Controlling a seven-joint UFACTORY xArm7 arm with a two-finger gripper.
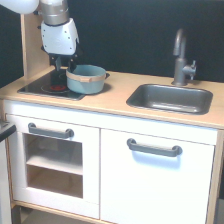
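A blue-grey pot (92, 87) with brownish handles stands upright at the right side of the dark stovetop (42, 84). My white arm reaches in from the top left, and the dark gripper (66, 64) at its end is close to the pot's left rim. Whether the fingers touch the pot is too small to tell. How far the fingers stand apart is also unclear at this size. The pot's inside shows only as a strip below its far rim.
A grey sink (172, 97) with a tall faucet (181, 58) takes up the counter's right. Bare wooden counter (122, 90) lies between pot and sink. Below are a white oven door (52, 131) with a window and a white cupboard door (150, 180).
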